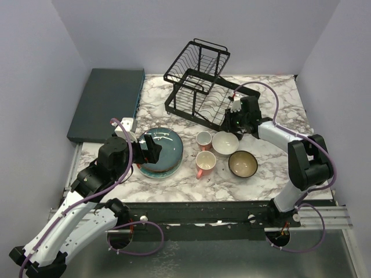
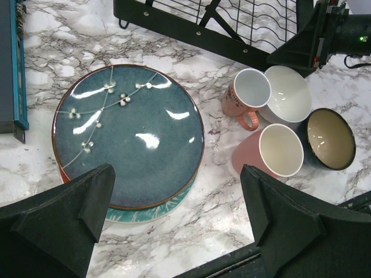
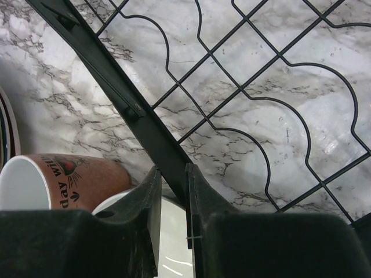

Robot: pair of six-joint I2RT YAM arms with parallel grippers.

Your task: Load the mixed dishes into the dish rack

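The black wire dish rack [image 1: 191, 104] stands at the back, set askew, its upper tier at top left. My right gripper is shut on the rack's front rail, just over a white bowl [image 1: 225, 145]. My left gripper [image 1: 149, 147] stands open over a stack of plates, the top one blue [image 2: 127, 139], holding nothing. Right of the plates are a small printed mug [image 2: 249, 92], a pink mug [image 2: 266, 153] and a dark-rimmed bowl with beige inside [image 1: 243, 164].
A dark flat board [image 1: 104, 104] lies at back left. Marble counter is clear at the right behind my right arm and along the front edge.
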